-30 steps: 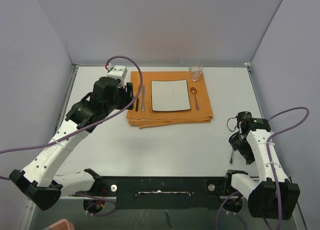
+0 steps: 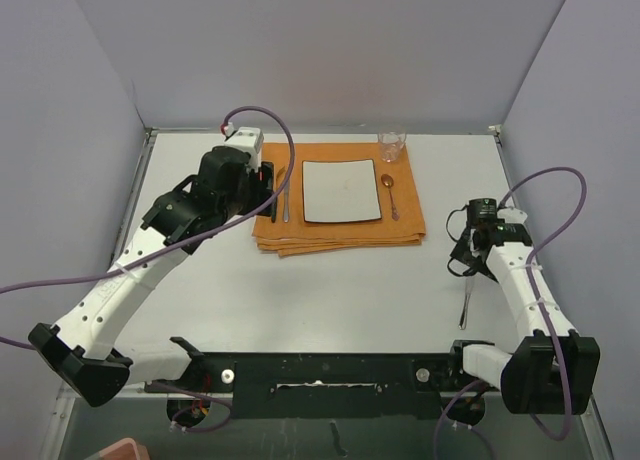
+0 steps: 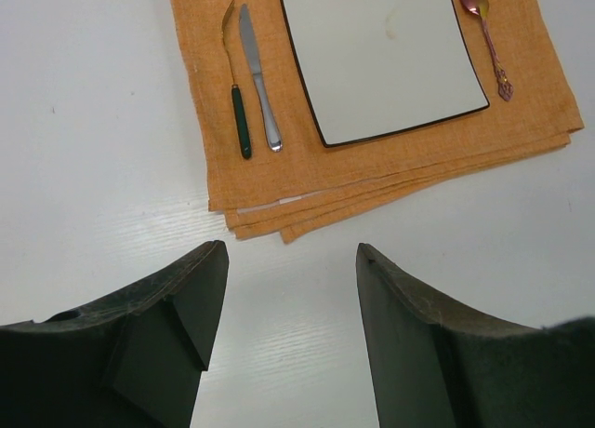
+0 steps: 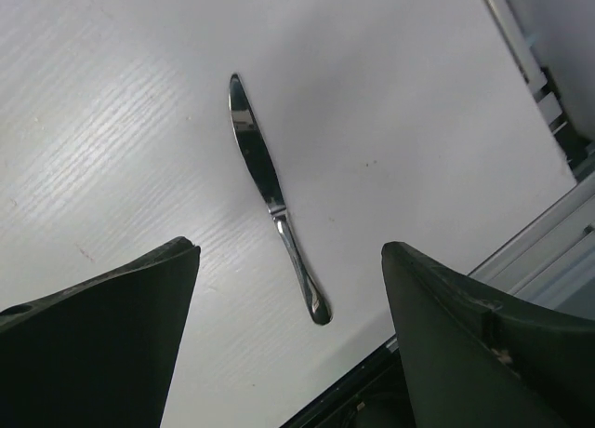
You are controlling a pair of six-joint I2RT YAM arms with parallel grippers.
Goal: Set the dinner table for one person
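Observation:
On the orange mats [image 2: 300, 240] lie a white square plate [image 2: 341, 191], a green-handled fork [image 3: 240, 121], a knife [image 3: 259, 84] and, right of the plate, a spoon [image 2: 391, 195]. A glass [image 2: 391, 146] stands at their back right corner. My left gripper hangs over the mats' left part, open and empty. At the table's right, a loose knife [image 4: 256, 153] lies on the white top beneath my right gripper, which is open with nothing between its fingers.
The white table [image 2: 350, 295] is clear in front of the mats. Walls stand close at both sides and the back. A metal rail runs along the table's right edge. A pinkish bin [image 2: 125, 450] sits at the bottom left.
My right arm has swung up toward the back, uncovering more of the loose knife. The left arm has shifted slightly to the right.

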